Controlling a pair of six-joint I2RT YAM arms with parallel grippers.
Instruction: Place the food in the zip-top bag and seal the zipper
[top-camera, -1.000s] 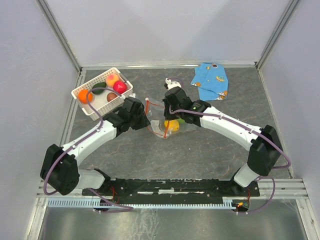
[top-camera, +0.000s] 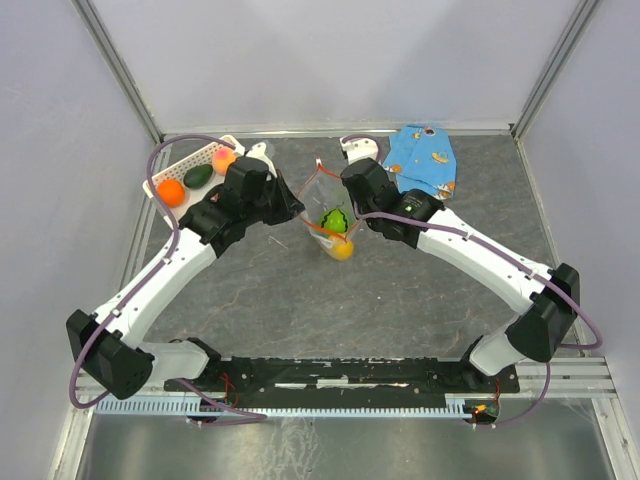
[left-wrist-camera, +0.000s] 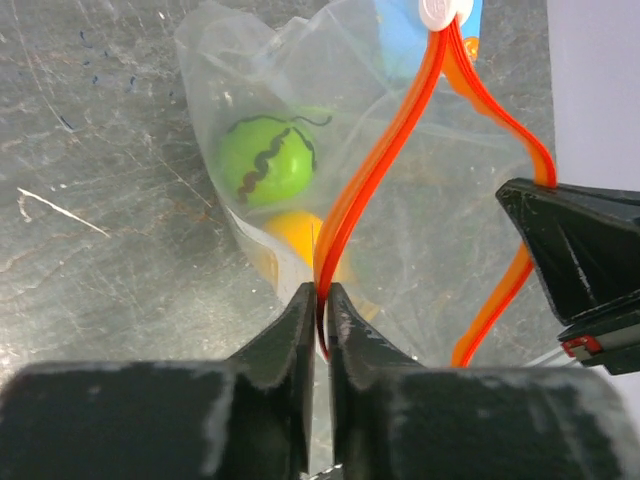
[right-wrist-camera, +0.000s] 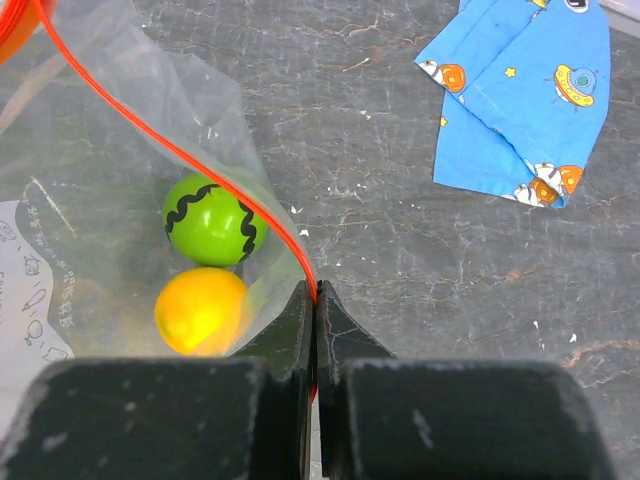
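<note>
A clear zip bag (top-camera: 322, 195) hangs between my grippers, its orange zipper rim parted. A green food item (left-wrist-camera: 265, 160) with dark squiggles and a yellow one (right-wrist-camera: 200, 308) are inside, low in the bag. My left gripper has the near zipper strip between its closely spaced fingertips. My right gripper is shut on the orange zipper rim; in the left wrist view its black fingers reach in from the right onto the far strip.
A white perforated basket (top-camera: 160, 205) with several fruits sits at the back left, partly behind my left arm. A blue printed cloth (top-camera: 420, 163) lies at the back right. The grey table is clear in front.
Both grippers have risen and moved back from a second ago, lifting the bag.
</note>
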